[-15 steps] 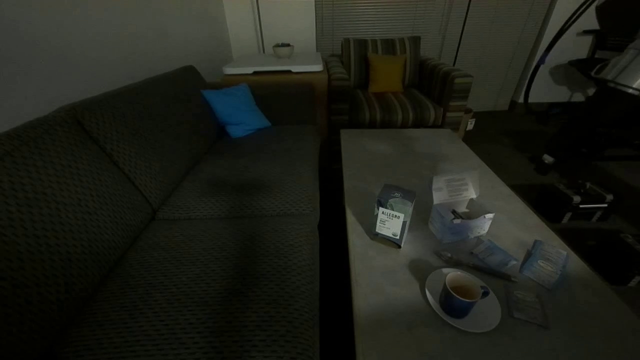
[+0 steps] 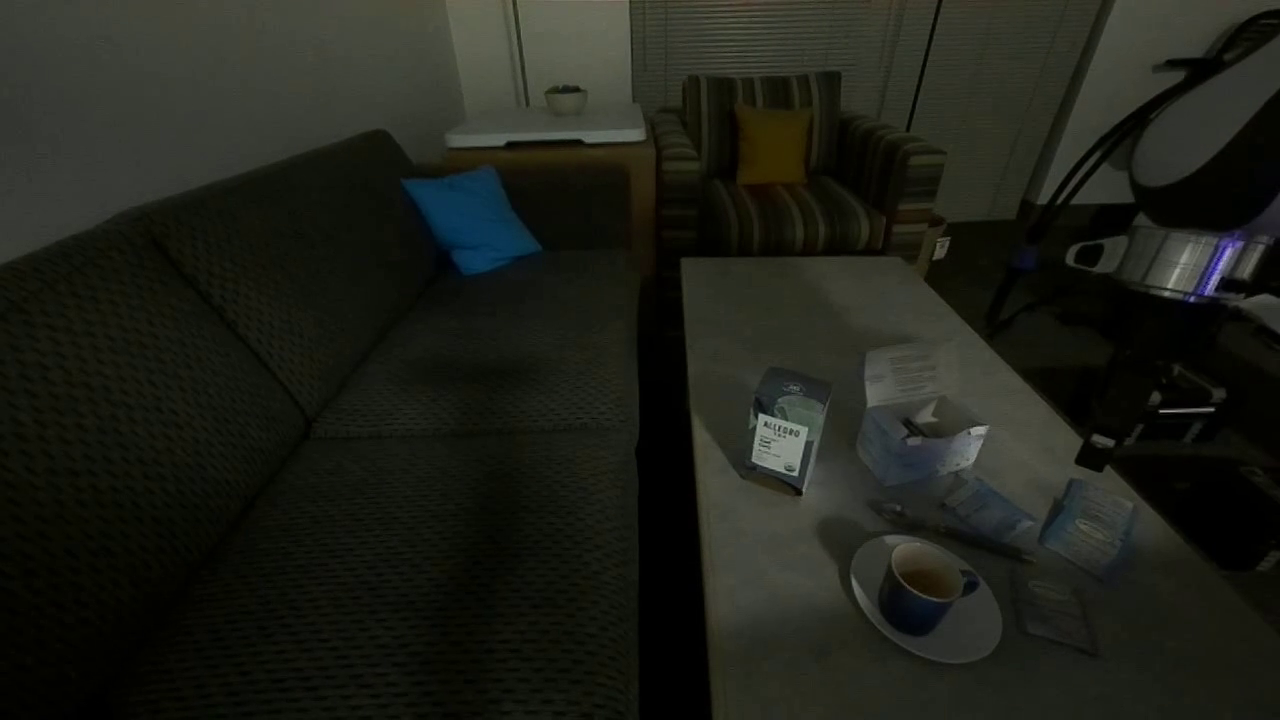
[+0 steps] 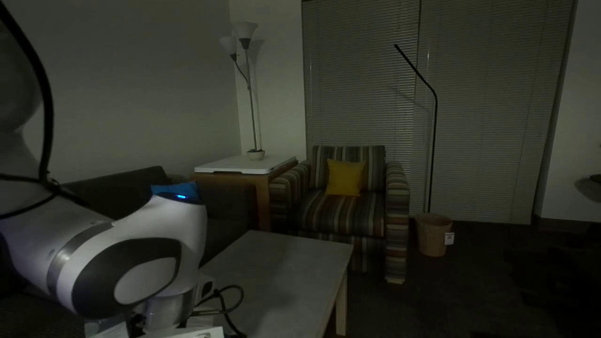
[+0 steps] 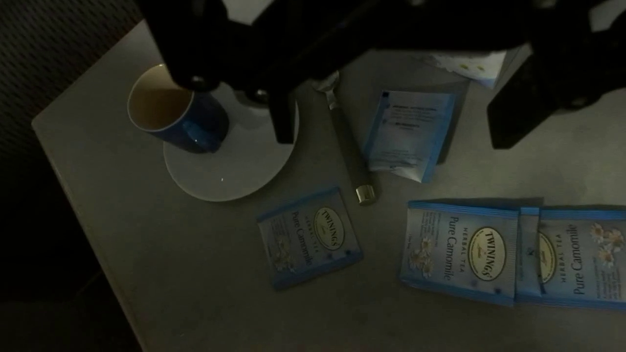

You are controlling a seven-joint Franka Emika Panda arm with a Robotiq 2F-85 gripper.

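Observation:
In the wrist view my gripper stands open, its dark fingers wide apart with nothing held between them. Seen past the gap are a blue-and-white tea sachet (image 4: 412, 132) and a dark-handled spoon (image 4: 350, 149), both on the table. To the left, a blue cup (image 4: 206, 120) of brown liquid stands on a white saucer (image 4: 234, 185). One Twinings camomile sachet (image 4: 309, 237) lies below the spoon; more sachets (image 4: 460, 252) lie at lower right. Exterior view 1 shows an opened tea box (image 2: 918, 444) and an upright Allegro package (image 2: 786, 432).
A long dark sofa (image 2: 468, 516) runs along its left side. Beyond stands a striped armchair (image 2: 780, 210) with a yellow pillow (image 2: 771, 144). The room is dim.
In exterior view 1 the arm has come further into view at the right, lower and closer to the table. The objects on the table have stayed put.

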